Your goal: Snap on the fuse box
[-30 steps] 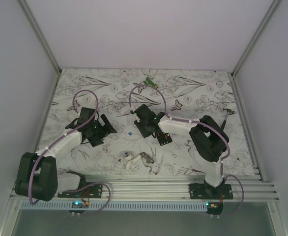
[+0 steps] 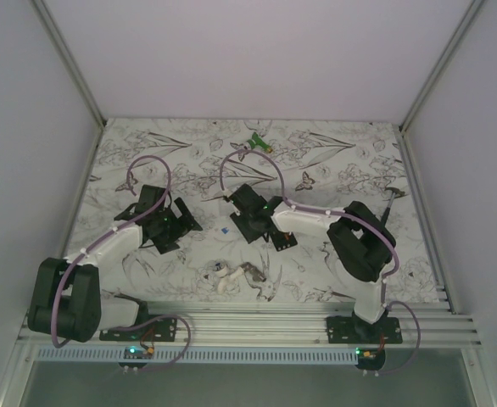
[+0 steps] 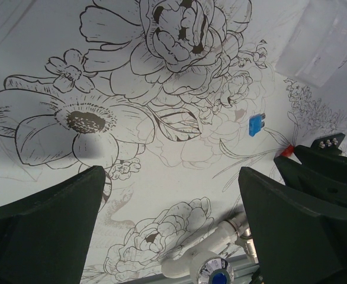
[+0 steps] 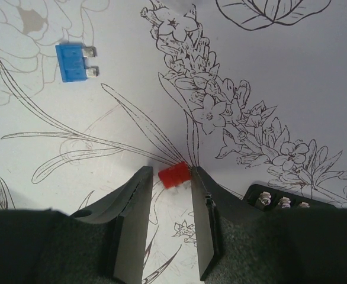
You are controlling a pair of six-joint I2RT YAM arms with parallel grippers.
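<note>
A red fuse (image 4: pixel 174 174) lies on the floral surface between the fingertips of my right gripper, whose fingers stand part open around it; whether they touch it is unclear. A blue fuse (image 4: pixel 71 63) lies apart at upper left of the right wrist view. The black fuse box (image 4: pixel 268 195) is right of the red fuse, partly hidden behind my gripper, with metal terminals showing. My left gripper is open over bare patterned surface, left of both fuses.
A translucent container (image 3: pixel 315 41) stands behind the fuses. A chrome-and-white valve fitting (image 3: pixel 203 254) lies near the front edge. A hammer (image 2: pixel 389 202) lies at the right, and a small green item (image 2: pixel 257 142) at the back.
My right gripper has shifted slightly in the top view, a little toward the front compared with one second ago. The left arm is almost unchanged.
</note>
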